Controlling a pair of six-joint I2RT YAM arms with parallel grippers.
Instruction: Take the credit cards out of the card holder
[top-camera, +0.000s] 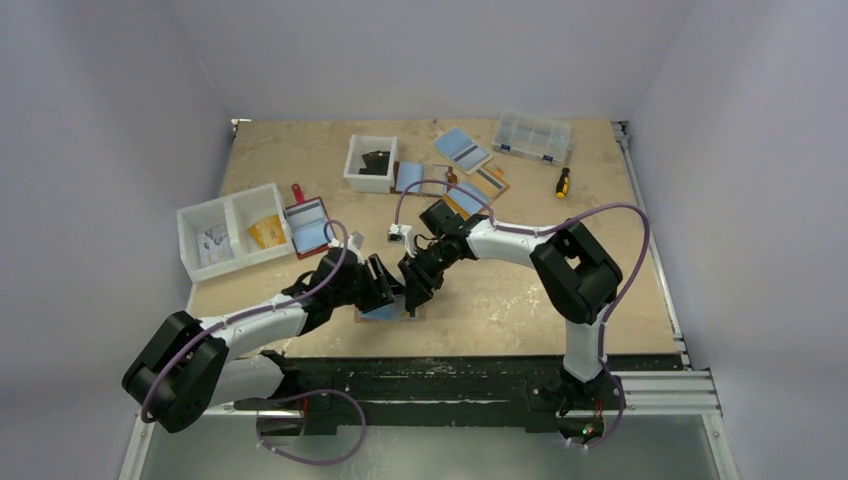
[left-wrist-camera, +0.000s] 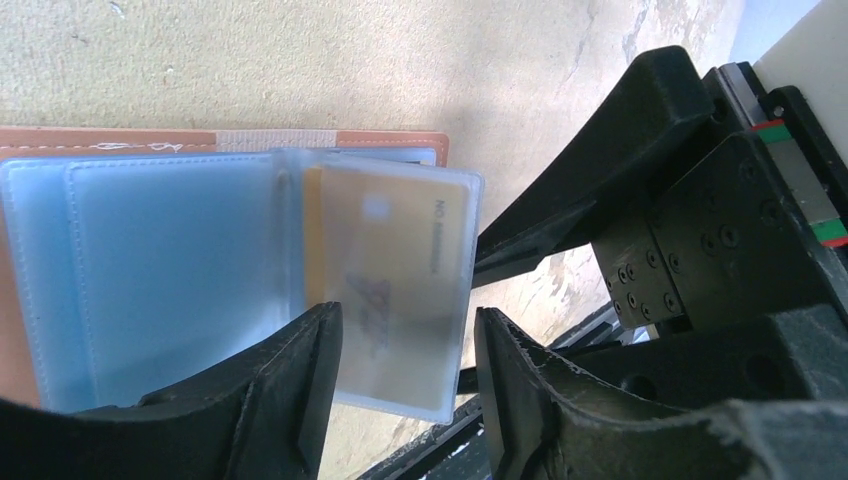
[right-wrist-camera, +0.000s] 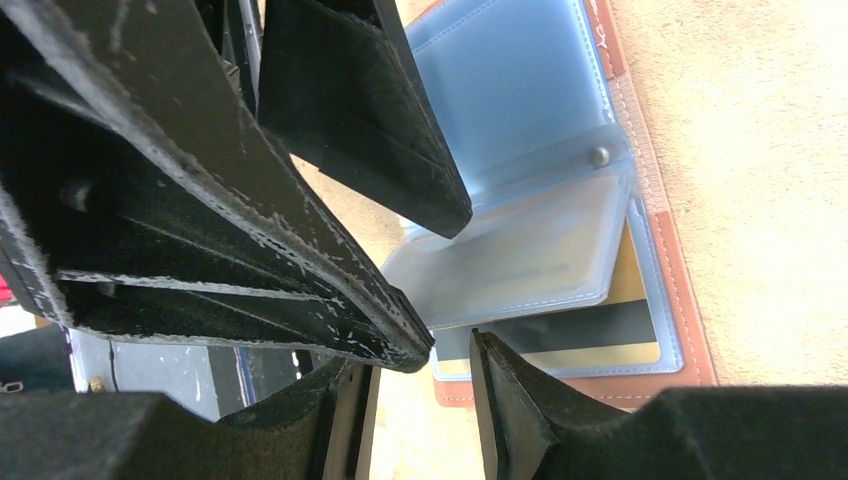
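Observation:
The open card holder (top-camera: 380, 314) lies at the front centre under both grippers. In the left wrist view, its blue sleeve (left-wrist-camera: 150, 250) lies flat and a frosted flap (left-wrist-camera: 390, 270) rises on the right. My left gripper is part open over that flap. My right gripper is part open at the flap's edge; the right wrist view shows a tan and dark card (right-wrist-camera: 590, 335) beneath the flap. The other gripper's dark fingers fill much of that view's left, so whether either gripper pinches anything is unclear.
A two-compartment white bin (top-camera: 205, 215) stands at the left, beside another holder (top-camera: 308, 232). A white box (top-camera: 357, 145), several holders, a clear case (top-camera: 530, 130) and a screwdriver (top-camera: 562, 182) sit at the back. The table's right front is clear.

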